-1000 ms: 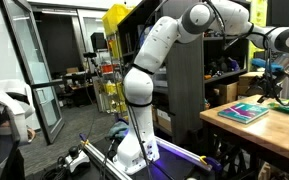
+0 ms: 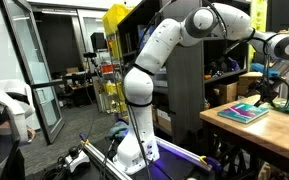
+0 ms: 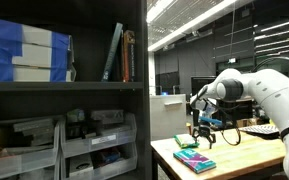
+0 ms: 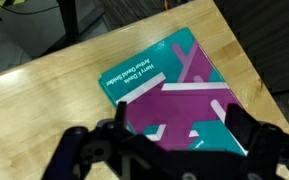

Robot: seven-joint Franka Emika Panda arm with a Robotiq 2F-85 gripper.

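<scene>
A teal and purple book (image 4: 179, 100) lies flat on the wooden table, its cover lettering showing in the wrist view. The same book (image 2: 242, 112) is near the table's left end in exterior view 1, and the book (image 3: 194, 160) is near the front edge in exterior view 2. Open and empty, my gripper hangs above the table. Its dark fingers (image 4: 79, 150) are spread over the lower part of the book in the wrist view, apart from it as far as shows.
A green item (image 3: 185, 141) lies beyond the book. A dark shelf (image 3: 64, 85) with bins and upright books stands at the left of exterior view 2. Bare table (image 4: 34, 110) lies left of the book in the wrist view.
My gripper appears slightly lower over the table than a second ago. The book has not moved.
</scene>
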